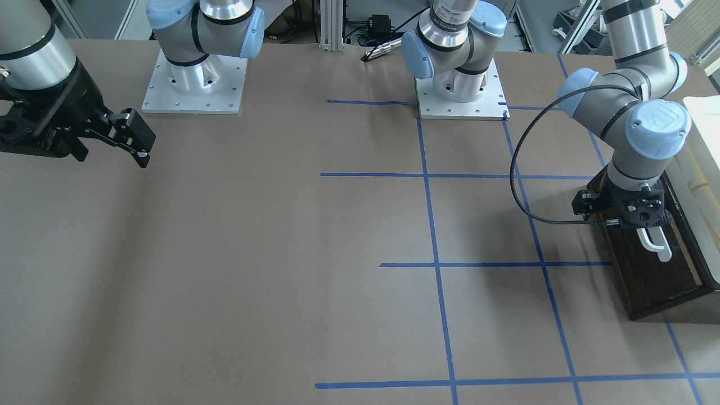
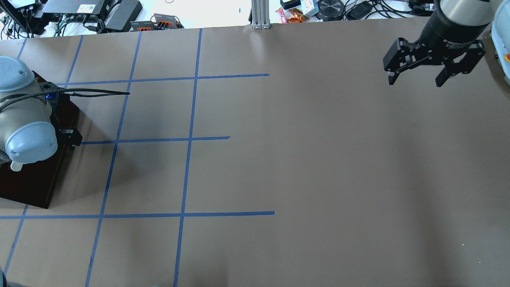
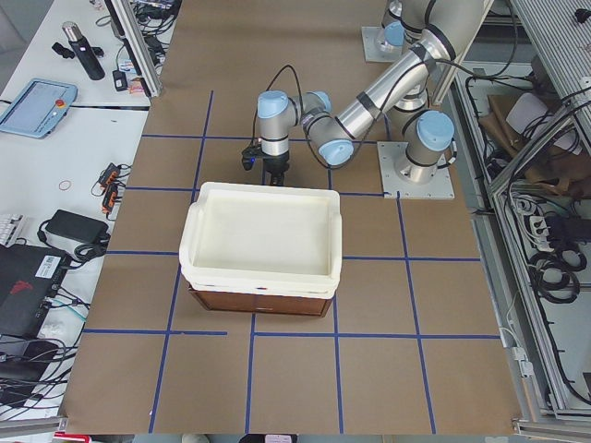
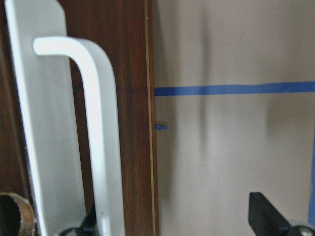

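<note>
A dark wooden box [image 1: 648, 283] with a white rim [image 3: 260, 281] and white interior stands on the taped table. Its white handle [image 4: 101, 137] on a pale backing plate fills the left of the left wrist view. My gripper [image 1: 621, 209] is low at the box's handle side, under the arm's cable. In the left wrist view its fingers are apart, one dark fingertip [image 4: 263, 214] over bare table, the other partly hidden behind the handle at lower left.
Another black gripper [image 2: 416, 64] hangs over the table's far side. More arm bases [image 1: 459, 104] stand along the back edge. The middle of the taped table [image 2: 287, 167] is clear.
</note>
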